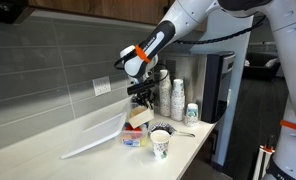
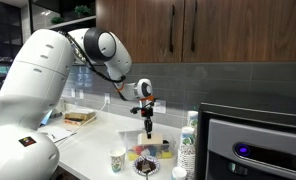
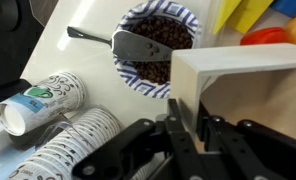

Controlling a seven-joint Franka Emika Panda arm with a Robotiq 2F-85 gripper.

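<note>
My gripper is shut on the edge of a light tan, open box [image 3: 193, 85], which fills the right side of the wrist view. In exterior view 1 the tan box [image 1: 141, 117] hangs tilted below the gripper [image 1: 142, 101], over a clear bin [image 1: 135, 140] of colourful items. Exterior view 2 has the tan box [image 2: 150, 143] in front of the bin's contents; whether it touches them I cannot tell.
Beside the bin is a patterned bowl [image 3: 135, 75] of dark beans, with a metal scoop [image 3: 143, 47] across it. A white cup [image 1: 160, 146] stands in front. Stacked cups [image 1: 178, 100] rise at the right. A white panel [image 1: 96, 136] leans left; the counter's near left is clear.
</note>
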